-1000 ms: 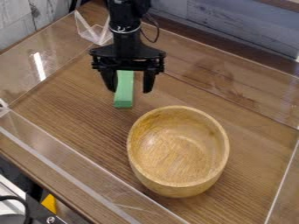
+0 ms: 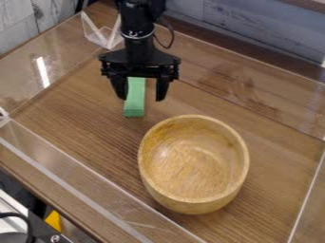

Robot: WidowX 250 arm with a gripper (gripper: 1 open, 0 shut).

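Observation:
My black gripper (image 2: pixel 140 87) reaches down from the top centre and stands open, its two fingers spread to either side of a green block (image 2: pixel 135 105). The block lies on the wooden floor, long side running away from the camera, its far end partly behind the gripper. Whether the fingers touch it cannot be told.
A large tan wooden bowl (image 2: pixel 193 198) fills the lower middle right, below and right of the block. Bare wood lies to the left and right. Dark cables and a small yellow piece (image 2: pixel 53 219) are at the bottom left corner.
The gripper has moved very slightly; the green block and the bowl stay where they were.

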